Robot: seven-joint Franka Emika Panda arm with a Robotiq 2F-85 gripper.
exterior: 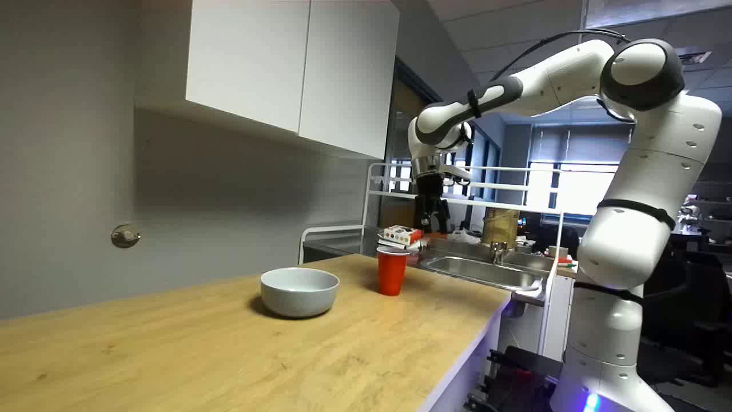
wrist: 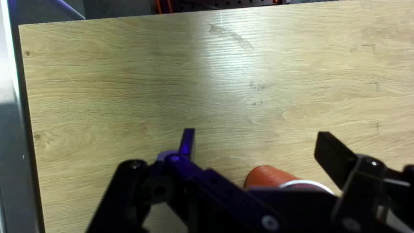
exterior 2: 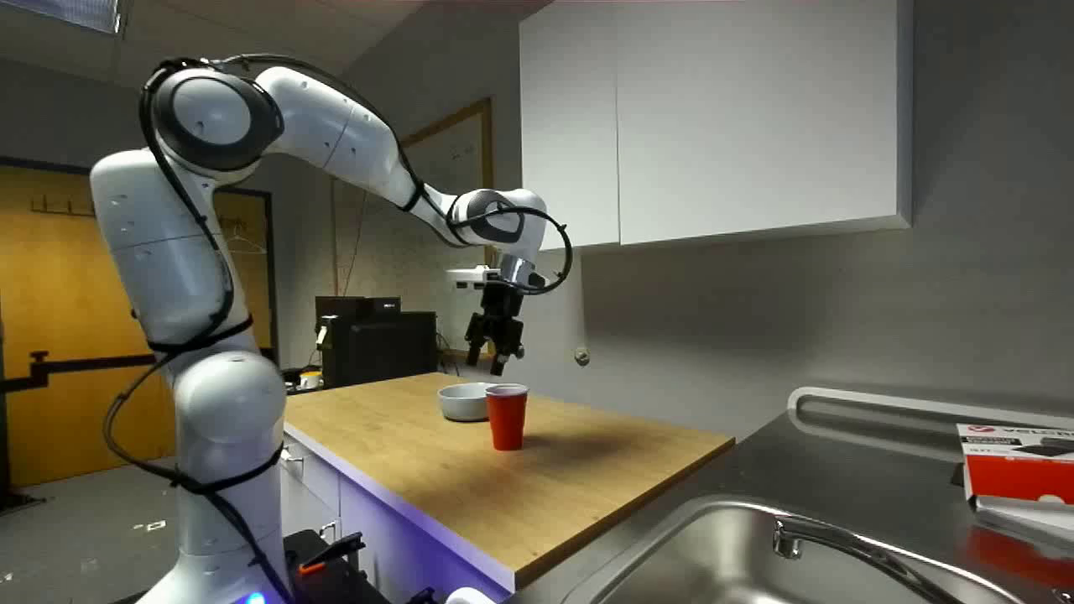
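Note:
A red cup (exterior: 392,272) with a white rim stands upright on the wooden counter, near its sink end. Beside it, a little apart, sits a pale grey bowl (exterior: 299,293); in exterior view 2 the bowl (exterior 2: 464,403) is partly behind the cup (exterior 2: 508,419). My gripper (exterior 2: 487,368) hangs in the air above the counter, pointing down and touching neither. From the wrist, the gripper is open with its fingers wide apart. Part of the cup (wrist: 267,175) shows at the bottom of the wrist view, the rest hidden by the gripper's body.
Bare wooden counter (exterior: 171,343) stretches toward the near left. A white wall cabinet (exterior: 247,62) overhangs the back. Beyond the counter's end are a metal sink (exterior 2: 695,564) and a red and white box (exterior 2: 1017,463). A white rack frame (exterior: 553,274) stands near the sink.

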